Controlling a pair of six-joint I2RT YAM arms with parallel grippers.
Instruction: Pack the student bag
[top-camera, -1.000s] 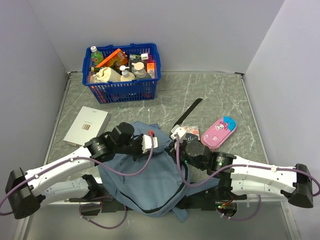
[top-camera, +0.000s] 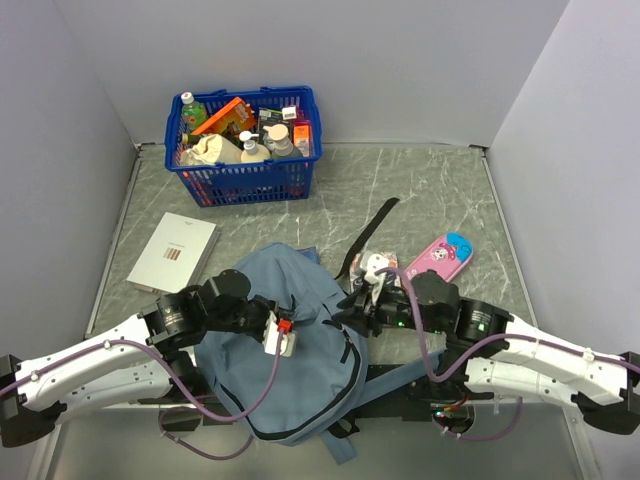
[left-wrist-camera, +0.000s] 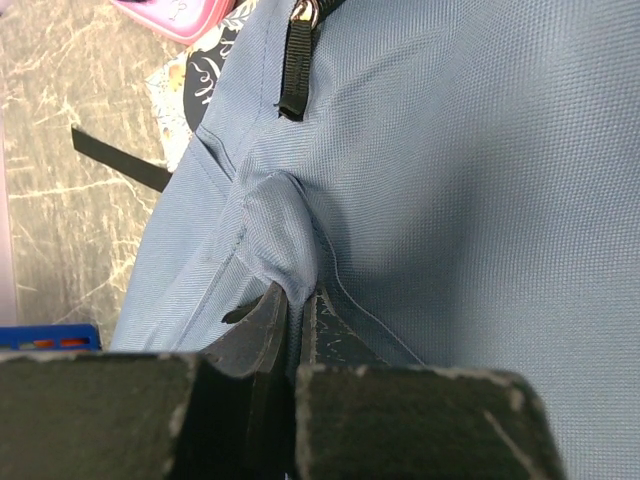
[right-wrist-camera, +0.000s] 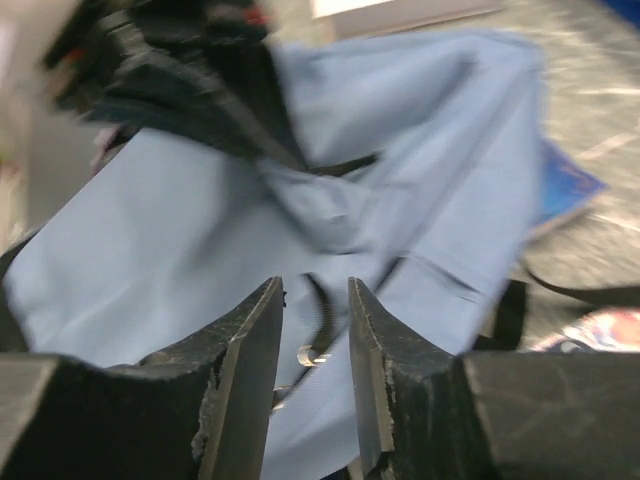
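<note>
A blue-grey cloth bag (top-camera: 280, 385) lies crumpled at the table's front edge, under both arms. My left gripper is shut on a pinched fold of its fabric, which rises between the fingertips in the left wrist view. To the right, my right gripper (top-camera: 350, 312) stands open over the bag's right side. Its parted fingers (right-wrist-camera: 250, 375) have nothing between them, and a zipper pull (right-wrist-camera: 318, 340) on the bag shows behind the gap. A pink pencil case (top-camera: 440, 258) lies to the right, and a white box (top-camera: 172, 252) to the left.
A blue basket (top-camera: 245, 183) full of bottles and packets stands at the back left. A patterned book (top-camera: 385, 261) lies partly hidden behind the right gripper, beside a black strap (top-camera: 372, 226). The back right of the table is clear.
My left gripper has moved left and toward the front, and the bag's fabric has shifted with it. The right gripper has moved slightly toward the front and uncovered more of the bag's zipper.
</note>
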